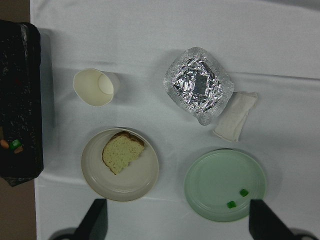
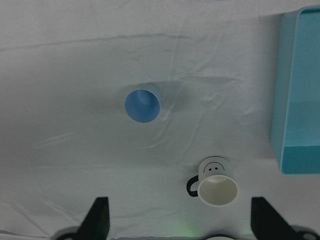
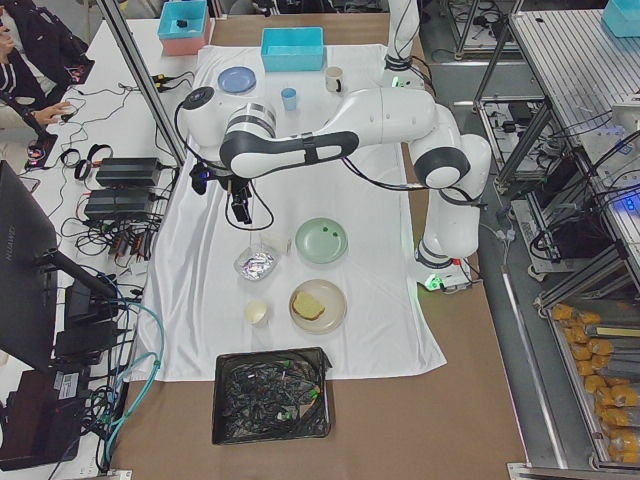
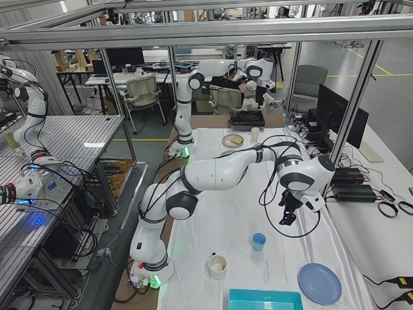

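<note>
My left gripper hangs open above a cream plate (image 1: 120, 180) holding a bread slice (image 1: 122, 152), a green plate (image 1: 215, 190) with small green pieces, a foil container (image 1: 198, 85), a white cup (image 1: 95, 87) and a folded napkin (image 1: 235, 115). My right gripper is open and empty above the other end, where a blue cup (image 2: 142, 105), a smiley mug (image 2: 217, 187) and a teal bin (image 2: 282, 100) stand. A blue plate (image 4: 319, 283) lies near that bin in the camera right view.
A black-lined tray (image 3: 270, 430) with small items sits beyond the cloth at one end. The middle of the white cloth (image 4: 213, 232) is largely clear. Monitors and electronics line one side, a metal frame the other.
</note>
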